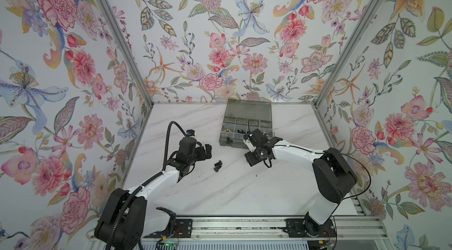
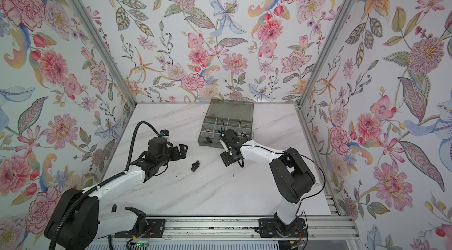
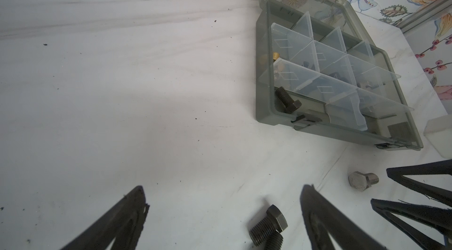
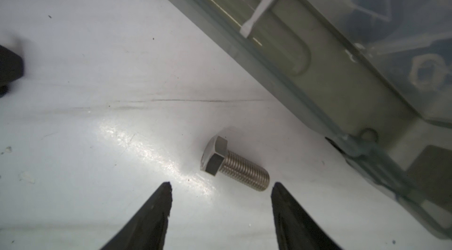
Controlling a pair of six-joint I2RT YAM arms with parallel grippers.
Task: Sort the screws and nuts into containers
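A grey organiser box (image 1: pixel 244 109) with clear dividers stands open at the back, a dark bolt (image 3: pixel 286 99) inside its front compartment. My left gripper (image 1: pixel 204 150) hangs open and empty left of the box. Dark bolts (image 3: pixel 268 221) lie on the table ahead of its fingers. A silver bolt lies near the box's front; in the right wrist view this silver bolt (image 4: pixel 233 163) sits just beyond the fingertips of my open right gripper, close beside the box wall.
The marble table (image 1: pixel 282 188) is clear at the front and far left. Floral walls enclose the back and sides.
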